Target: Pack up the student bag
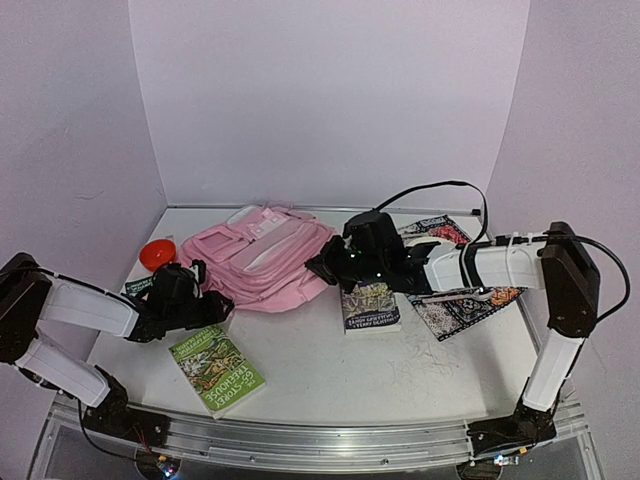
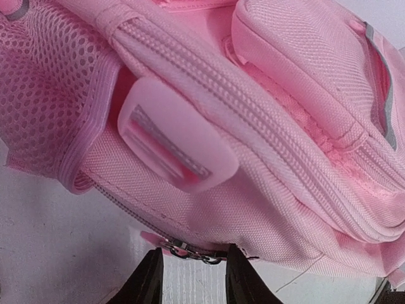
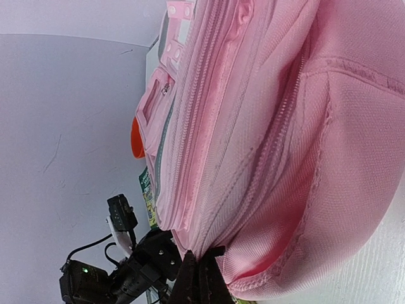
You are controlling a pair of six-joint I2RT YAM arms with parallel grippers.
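The pink bag lies at the back left of the table; its zips, mesh pocket and buckle fill much of the left wrist view. My right gripper is shut on the bag's fabric edge, at its right side in the top view. At the front left edge of the bag, my left gripper stands open, its fingers apart. Beyond its fingertips two shiny metal zip sliders show along the bag's lower seam. In front lies a green book; another book is partly under the right arm.
An orange bowl stands left of the bag. Below my left arm a further book is mostly hidden. Patterned cloth lies at the right, beneath the right arm. The table's front middle is bare.
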